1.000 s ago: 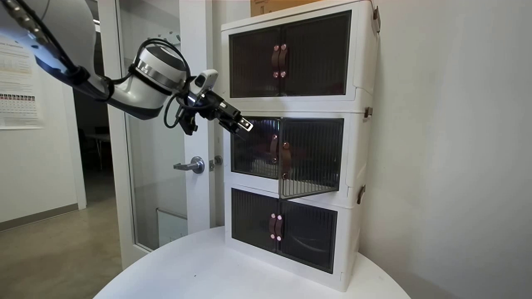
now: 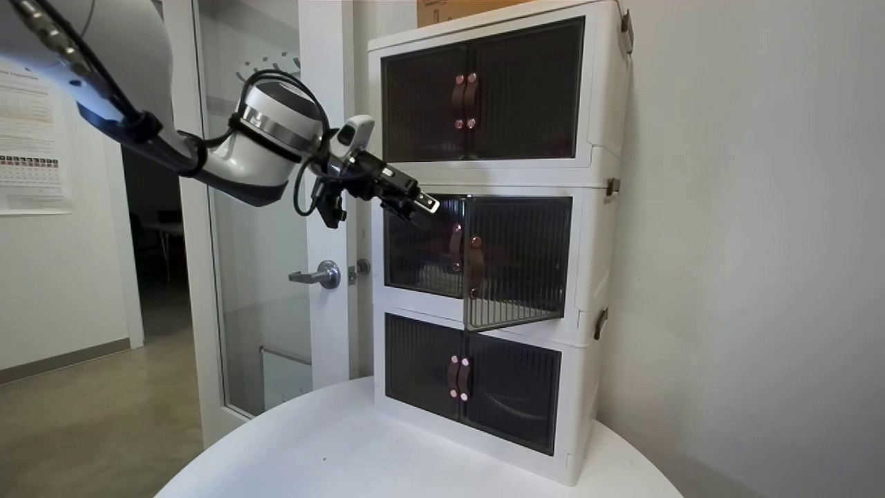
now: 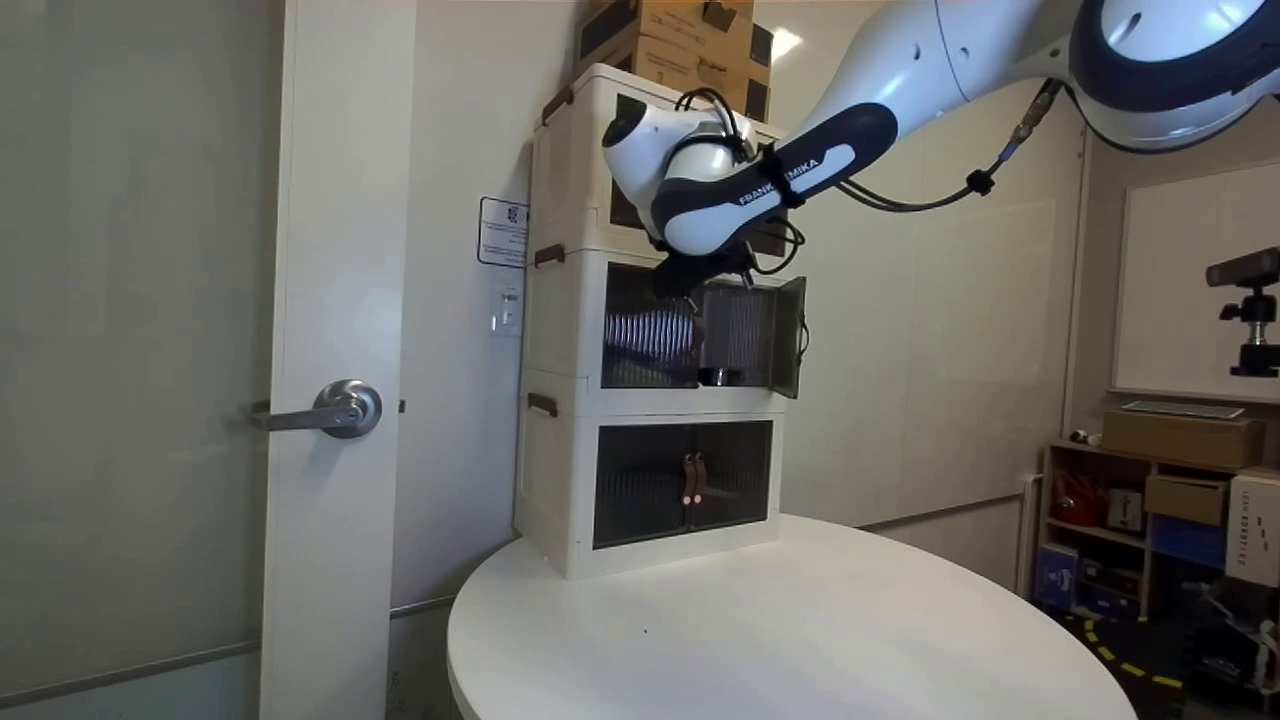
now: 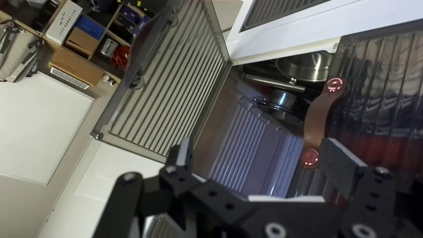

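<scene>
The white cabinet [image 2: 585,249] has three tiers of dark ribbed doors. In its middle tier the right door [image 2: 520,261] stands swung outward, while the left door [image 2: 419,257] is closed. My gripper [image 2: 423,207] hangs in front of the upper part of that left door. In the wrist view the gripper is open, its fingers [image 4: 343,166] wide apart and nothing held between them. A brown strap handle [image 4: 317,119] on the closed door shows just beyond one finger. Through the opening, metal pots [image 4: 307,65] and a ribbed grey interior surface are visible.
The round white table [image 3: 780,636] under the cabinet is bare at the front. Cardboard boxes [image 3: 696,48] sit on top of the cabinet. A room door with a lever handle [image 3: 348,408] is beside it. The open cabinet door projects into the space in front.
The arm and gripper have moved a little to the right in exterior view 1, closer to the middle tier's handles. The cabinet doors have stayed as they were.
</scene>
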